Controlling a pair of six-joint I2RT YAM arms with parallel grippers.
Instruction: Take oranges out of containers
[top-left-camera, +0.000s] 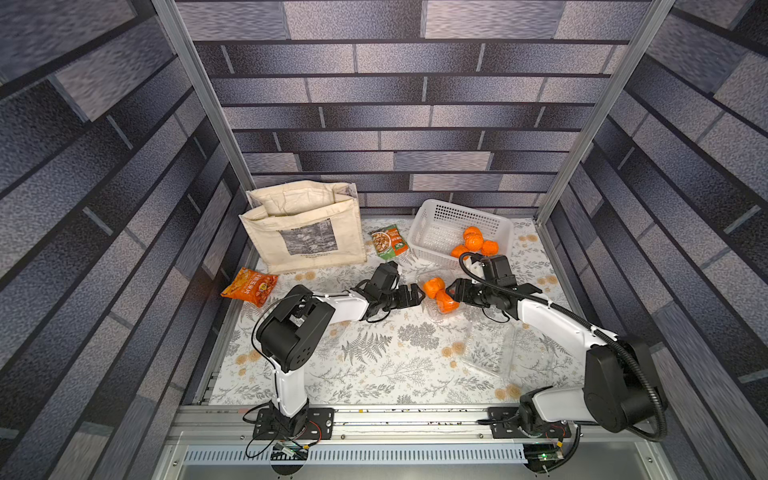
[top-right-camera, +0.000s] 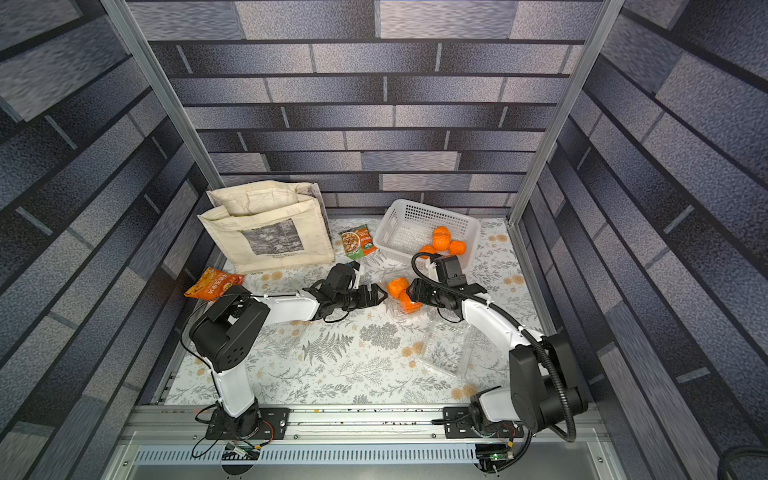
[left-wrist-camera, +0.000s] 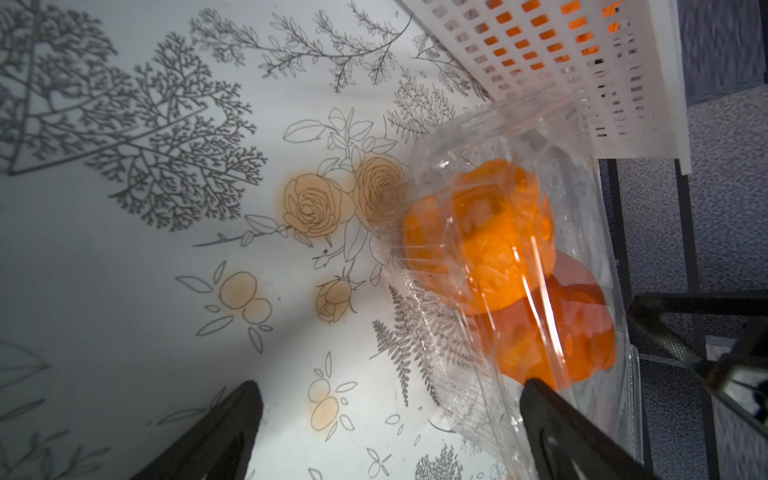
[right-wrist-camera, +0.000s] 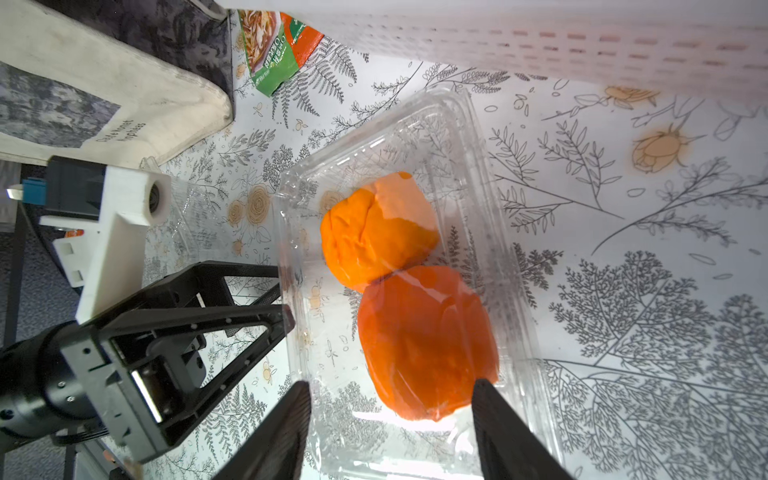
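Two oranges (right-wrist-camera: 428, 340) lie in a clear plastic container (right-wrist-camera: 524, 320) between my two arms; one is nearer the right gripper, the other (right-wrist-camera: 376, 232) farther off. My right gripper is part open, its fingertips on either side of the near end of the container, close to the nearer orange. Nothing sits between its fingers that I can make out as gripped. To the container's left, my left gripper stands open, with one fingertip (left-wrist-camera: 560, 424) close to the clear wall. Whether that finger touches the wall I cannot tell.
Several oranges (top-left-camera: 473, 240) rest in a white perforated basket (top-left-camera: 436, 224) behind the container. A canvas bag (top-left-camera: 308, 232), a green-orange packet (top-left-camera: 389, 241) and an orange snack bag (top-left-camera: 249, 286) are to the left. Another clear container (top-left-camera: 489, 356) lies at front right. The front middle is free.
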